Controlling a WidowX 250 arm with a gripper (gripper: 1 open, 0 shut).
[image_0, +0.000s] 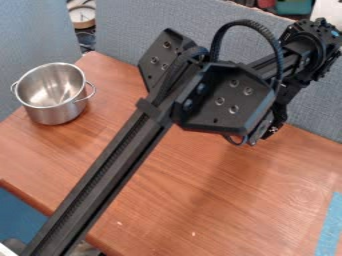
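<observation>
A steel pot with two side handles stands upright on the left of the wooden table. The black robot arm crosses the view diagonally from bottom left to upper right, its housing and cable loop over the middle. The gripper sits at the upper right, mostly hidden behind the arm; its fingers cannot be made out clearly.
Grey padded walls line the back and left of the table. A strip of blue tape lies at the right edge. The front middle and right of the table are clear.
</observation>
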